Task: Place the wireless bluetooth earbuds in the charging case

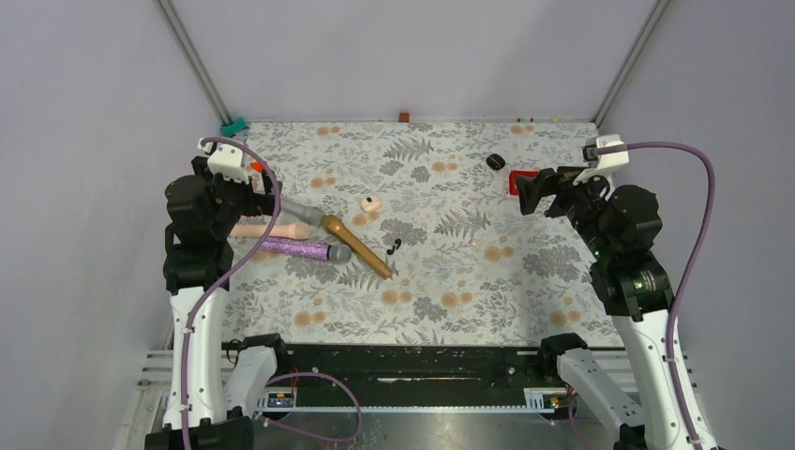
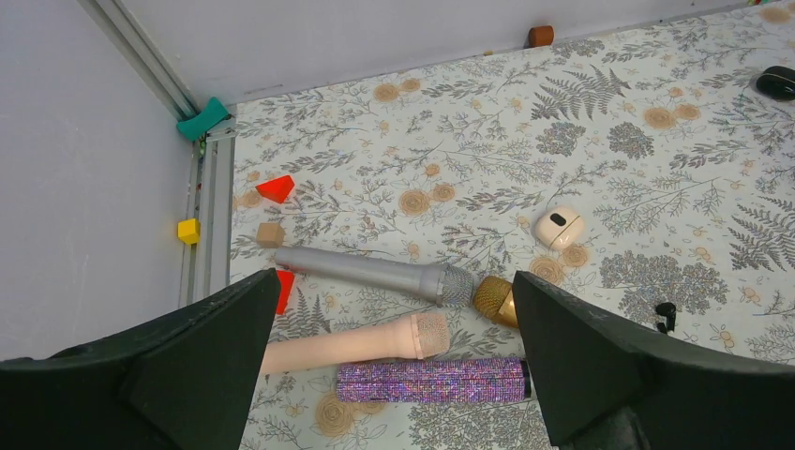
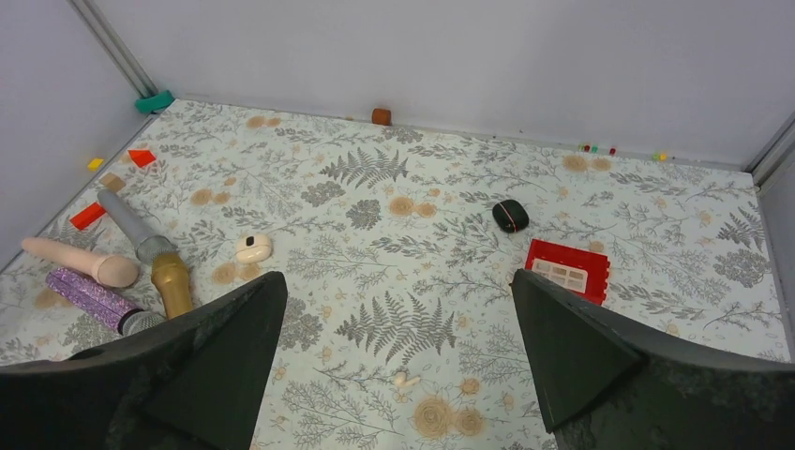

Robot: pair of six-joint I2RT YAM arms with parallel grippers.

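Observation:
A cream charging case (image 1: pixel 370 203) and a black case (image 1: pixel 496 161) lie apart on the floral tabletop, both seeming closed. Two small black earbuds (image 2: pixel 666 317) rest close together near the table's middle. The right wrist view also shows pale earbuds (image 3: pixel 406 381), hard to make out from above. High over the table's left side, my left gripper is open, its fingers spread wide and empty. My right gripper hangs open over the right side, also holding nothing. Both grippers are well clear of the cases and earbuds.
Silver (image 2: pixel 366 271), gold (image 1: pixel 356 246), pinkish (image 2: pixel 356 345) and purple glitter (image 2: pixel 433 381) microphones lie at the left. A red box (image 3: pixel 572 267) sits at the right, partly behind a finger. A brown block (image 1: pixel 404 117) stands at the back edge. The front middle is bare.

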